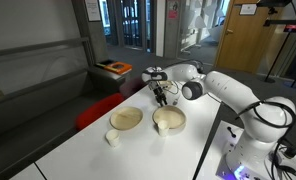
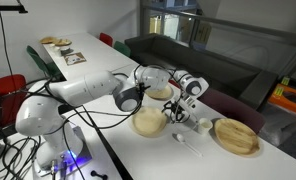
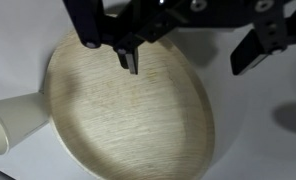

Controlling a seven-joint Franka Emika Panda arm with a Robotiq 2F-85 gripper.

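My gripper stands open, its two dark fingers wide apart with nothing between them. In the wrist view, a round pale wooden plate (image 3: 138, 115) lies below, mostly under the left finger, and it looks empty. A whitish cup (image 3: 13, 122) shows at the left edge of that view, beside the plate's rim. From the first exterior side, the gripper (image 1: 166, 97) hangs just behind the nearer plate (image 1: 169, 118), with a cup (image 1: 162, 128) at its front rim. The second exterior view has the gripper (image 2: 176, 112) close to the plate (image 2: 148, 122).
Another wooden plate (image 1: 127, 118) and a second cup (image 1: 113, 137) stand to the left. A small pale utensil, seemingly a spoon (image 2: 181, 138), lies on the white table. The table's front left is clear. A dark sofa (image 1: 38, 80) runs along the back.
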